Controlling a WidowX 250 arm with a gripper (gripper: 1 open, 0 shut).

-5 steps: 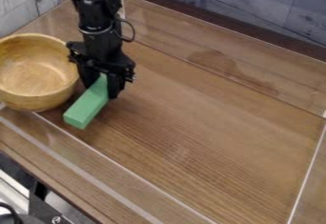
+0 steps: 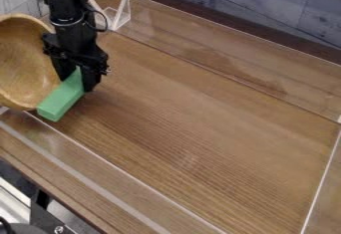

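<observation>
My black gripper hangs over the wooden table at the upper left, shut on a green block that points down toward the lower left. The block is at the right side of a tan wooden bowl at the left edge, overlapping it in view; whether it is inside or only beside it I cannot tell.
The wooden table is clear across the middle and right. A clear plastic stand is at the back left. Dark wall panels run along the upper right.
My gripper has moved left and toward the back with the green block in it, now closer to the bowl.
</observation>
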